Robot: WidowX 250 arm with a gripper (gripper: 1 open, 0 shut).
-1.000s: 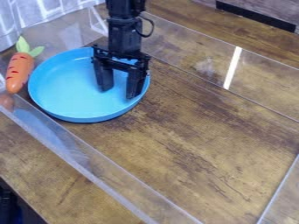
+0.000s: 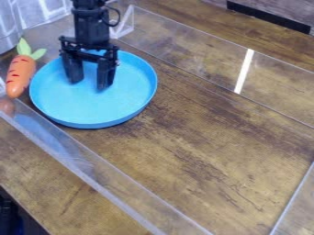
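My black gripper (image 2: 88, 57) hangs at the upper left over a round blue plate (image 2: 98, 105), its fingers down inside the plate's back half. They are open apart, with nothing between them. An orange toy carrot (image 2: 20, 73) with green leaves lies just left of the plate, near the image's left edge.
Clear plastic walls or strips (image 2: 147, 211) cross the wooden surface (image 2: 215, 151) along the lower left, the back and the right. A white crumpled item (image 2: 6, 32) sits in the top left corner. The wooden area right of the plate is empty.
My gripper has moved left across the plate, from its right side to its back left. The plate and carrot look unmoved.
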